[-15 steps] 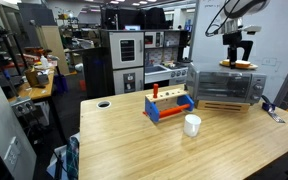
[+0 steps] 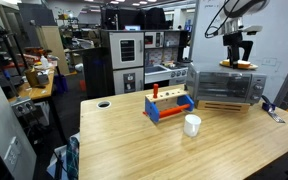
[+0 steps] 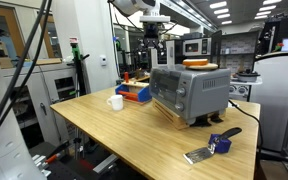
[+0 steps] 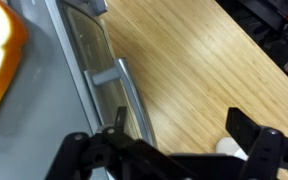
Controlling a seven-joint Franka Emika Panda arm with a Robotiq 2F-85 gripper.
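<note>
My gripper (image 2: 233, 57) is up by the top of the grey toaster oven (image 2: 224, 86), in front of an orange-crusted slice of bread on a plate resting on it. In the wrist view the gripper stands open, its dark fingers wide apart with nothing held between them. Below it show the oven's front handle (image 4: 134, 100) and the wooden table. A white mug (image 2: 192, 125) stands on the table in front of the oven; in the wrist view part of a white object (image 4: 227, 147) shows beside the right finger.
A blue-and-red box or rack (image 2: 170, 104) sits left of the oven. At the oven's other side lie a blue object with a black handle (image 3: 221, 141) and a flat metal piece (image 3: 198, 155). The table's front and left (image 2: 129, 150) are bare.
</note>
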